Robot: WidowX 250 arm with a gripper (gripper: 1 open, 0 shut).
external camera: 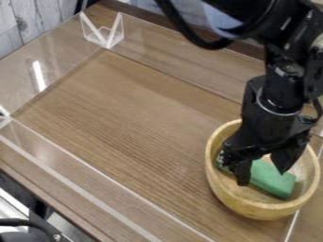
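Note:
The black gripper [258, 159] reaches down from the top right into a tan round bowl [225, 193] at the lower right. Its fingers stand open over a green block [273, 180] lying in the bowl. The gripper hides part of the block and the back of the bowl, so contact between fingers and block cannot be told.
The wooden table [113, 123] is mostly clear to the left and centre. A clear plastic piece with whitish edges [104, 30] stands at the top left. Dark cables lie beyond the table's edge at the lower left.

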